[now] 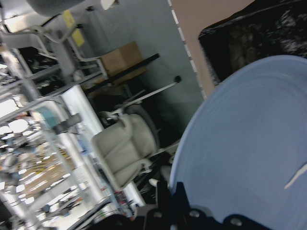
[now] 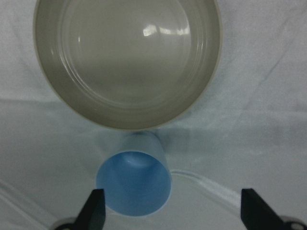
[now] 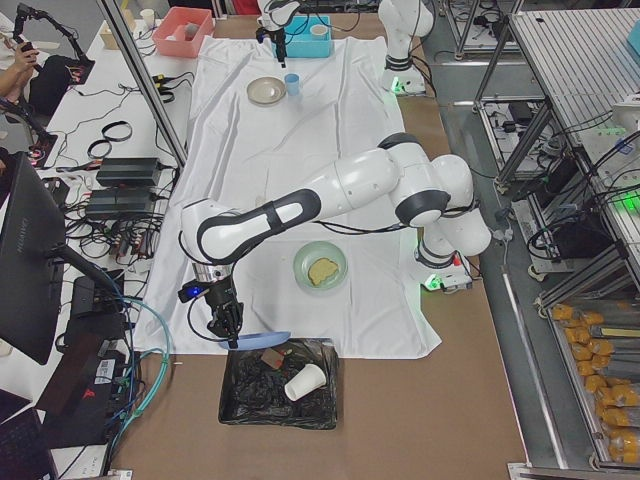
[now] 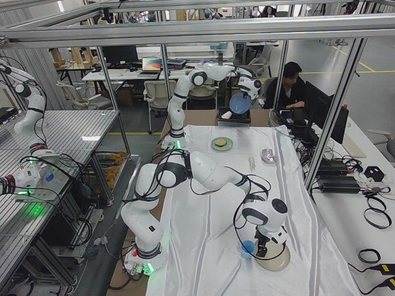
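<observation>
My left gripper (image 3: 230, 330) is shut on the rim of a blue plate (image 1: 240, 143), held tilted over a black-lined bin (image 3: 260, 400) that holds a white cup (image 3: 305, 382). My right gripper is open above a blue cup (image 2: 134, 182), which sits beside a beige plate (image 2: 124, 72), nothing between its fingers. A green plate (image 3: 322, 262) with a yellow piece on it lies near the left arm.
A foil item (image 4: 268, 156) and a clear slim item (image 4: 252, 162) lie on the white cloth (image 3: 300, 120). A turquoise bin (image 3: 300, 45) stands at the far end. The cloth's middle is mostly clear.
</observation>
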